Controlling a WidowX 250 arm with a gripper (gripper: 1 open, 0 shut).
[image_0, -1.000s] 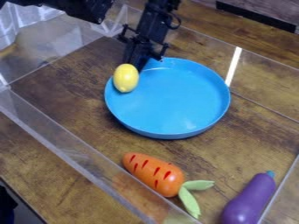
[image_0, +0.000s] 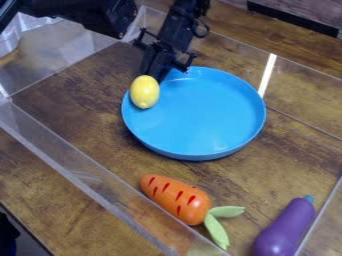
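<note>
A black robot gripper (image_0: 163, 62) reaches down from the top, just behind the left rim of a blue plate (image_0: 201, 118). A yellow egg-shaped object (image_0: 144, 91) rests on the plate's left edge, in front of the gripper. The fingertips are partly hidden behind that object and the rim, and their state is hard to make out.
An orange toy carrot (image_0: 179, 201) with green leaves lies at the front, and a purple toy eggplant (image_0: 285, 228) at the front right. Clear plastic walls border the wooden surface on the left and right. The left part of the surface is bare.
The plate has shifted very slightly to the right over the last second. The gripper has moved only a little.
</note>
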